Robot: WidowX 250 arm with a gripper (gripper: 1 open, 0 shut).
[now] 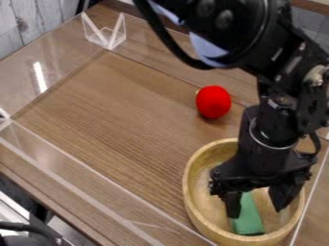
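My black gripper (257,193) hangs down into a tan bowl (199,197) at the lower right, its fingers open. Inside the bowl a green block (248,223) lies beneath the gripper, partly hidden by it. I cannot tell whether the fingers touch the block. A red ball (214,102) rests on the wooden table behind the bowl, left of my arm.
The table (110,130) is largely bare on the left and centre. A small clear plastic object (107,31) stands at the back left. A light blue part of my arm is partly hidden.
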